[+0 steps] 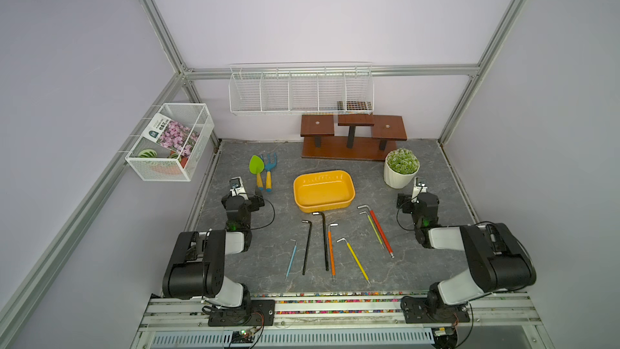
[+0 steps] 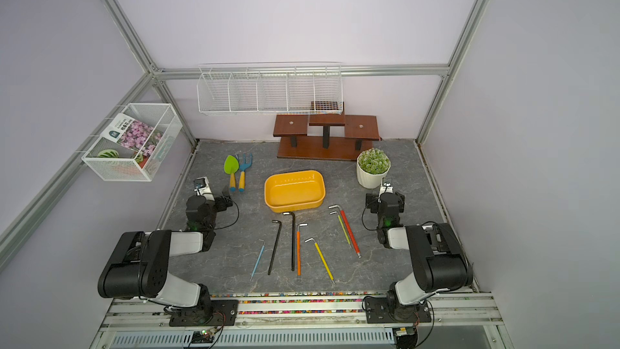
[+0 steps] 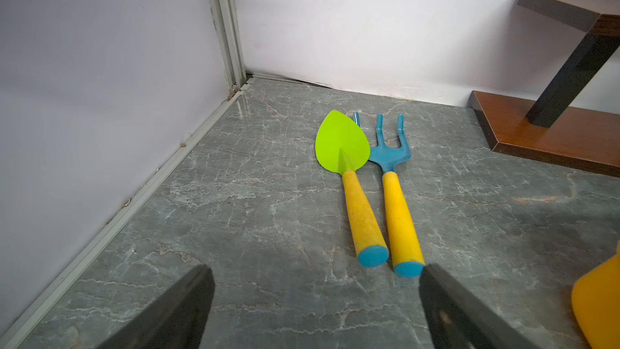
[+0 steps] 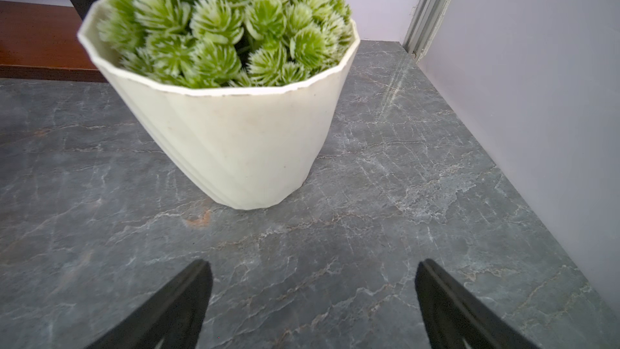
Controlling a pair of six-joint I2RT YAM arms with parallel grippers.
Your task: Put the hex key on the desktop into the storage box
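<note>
Several hex keys lie spread on the grey desktop in front of an empty yellow storage box (image 1: pixel 324 207). From left to right in the top left view they are a blue key (image 1: pixel 291 259), a black key (image 1: pixel 306 248), a longer black key (image 1: pixel 325 242), an orange key (image 1: pixel 332 254), a yellow key (image 1: pixel 357 261), a yellow-green key (image 1: pixel 375 229) and a red key (image 1: pixel 381 234). My left gripper is open and empty, left of the box. Over on the right, my right gripper also stands open and empty.
A green trowel (image 3: pixel 343 142) and a blue fork (image 3: pixel 389 156) lie ahead of the left gripper. A white potted plant (image 4: pixel 239 135) stands before the right one. Behind the box is a brown wooden stand (image 1: pixel 352 148); a white wire rack (image 1: pixel 301 91) hangs above.
</note>
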